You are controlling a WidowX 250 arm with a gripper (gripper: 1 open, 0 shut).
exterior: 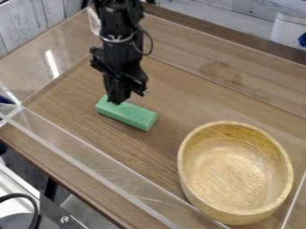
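My black gripper (117,95) points down just above a green block (125,114) lying on the wooden table, near the block's left part. The gripper looks shut, with nothing visible between its fingers; whether the tips touch the block cannot be told.
A large, empty tan bowl (234,170) sits at the front right of the wooden table. The table behind and to the right of the arm is clear. Cables lie off the lower left edge.
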